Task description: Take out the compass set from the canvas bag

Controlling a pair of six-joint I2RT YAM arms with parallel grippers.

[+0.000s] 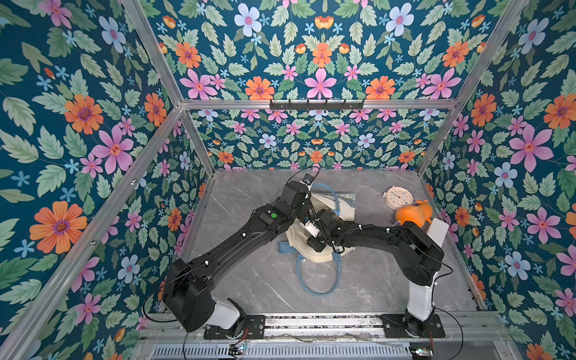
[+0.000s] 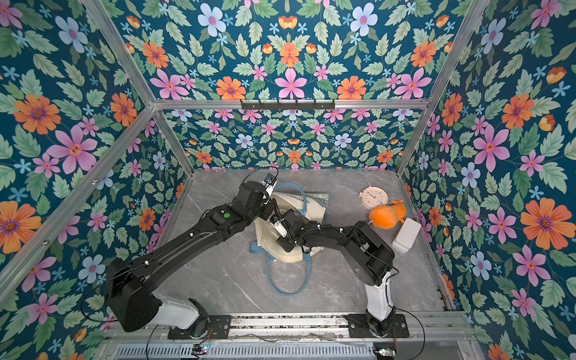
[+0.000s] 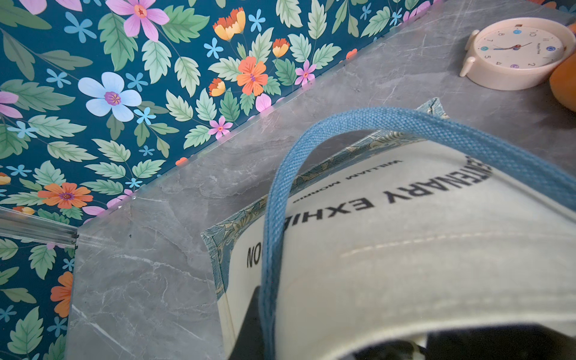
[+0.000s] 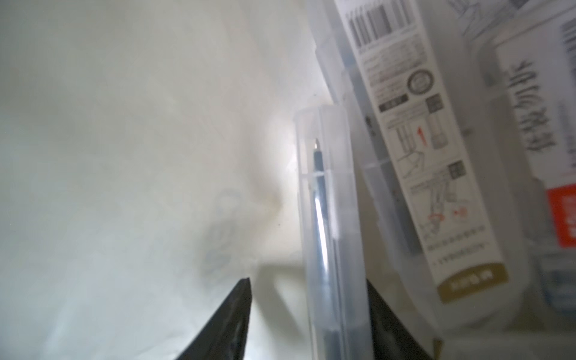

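The cream canvas bag (image 3: 420, 258) with blue straps lies in the middle. My left gripper is at its mouth, shut on the bag, fingers mostly hidden by fabric. My right gripper is inside the bag, part open, its fingertips on either side of a slim translucent case (image 4: 330, 234) with a dark pointed tool in it; whether they touch it is unclear. Beside that, in the right wrist view, lie larger translucent cases with labels (image 4: 438, 198) and a white-and-red package (image 4: 540, 120).
A pink clock (image 1: 397, 196), an orange plush (image 1: 411, 216) and a white box (image 2: 406, 234) stand at the right. Grey floor is clear at the left and front, apart from a blue strap loop (image 2: 288, 291).
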